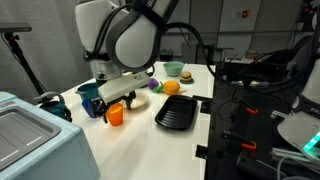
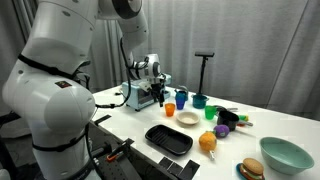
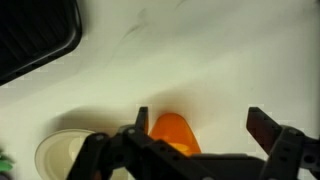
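An orange cup (image 1: 116, 117) stands upright on the white table, between the toaster-like box and the black tray. In exterior view 1 my gripper (image 1: 115, 104) hangs just above and around the cup's upper part; contact cannot be made out. Looking down in the wrist view, my gripper is open, its fingers wide apart. The cup (image 3: 173, 130) shows near the left finger, partly hidden by the gripper body, with bare table toward the right finger. In exterior view 2 the cup (image 2: 170, 109) is also visible.
A pale plate (image 2: 188, 119) lies beside the cup, and a black tray (image 1: 178, 113) is farther right. Behind stand a blue cup (image 2: 181, 99) and a dark green pot (image 2: 199, 101). The pale blue box (image 1: 35, 140) fills the near left. Front table area is clear.
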